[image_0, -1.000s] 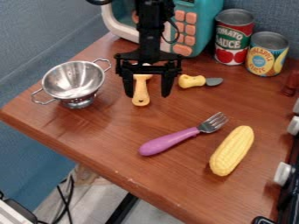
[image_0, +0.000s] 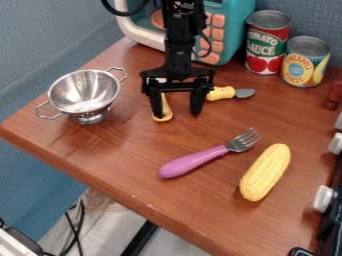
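My black gripper (image_0: 175, 106) hangs over the back middle of the wooden table, its two fingers spread apart and pointing down around a light wooden-yellow utensil (image_0: 164, 114), which is partly hidden behind it. Whether the fingers touch it is unclear. Just behind and right lies a yellow-handled utensil with a grey head (image_0: 223, 94). A silver colander (image_0: 83, 92) sits at the left, a purple-handled fork (image_0: 194, 160) in the front middle, and a toy corn cob (image_0: 265, 172) at the front right.
Two cans, one red (image_0: 267, 45) and one blue-yellow (image_0: 305, 62), stand at the back right beside a teal toy microwave (image_0: 227, 25). A black appliance with white knobs lines the right edge. The front left of the table (image_0: 120, 150) is clear.
The gripper has moved down over the wooden-yellow utensil, hiding more of it. The other objects have not visibly moved.
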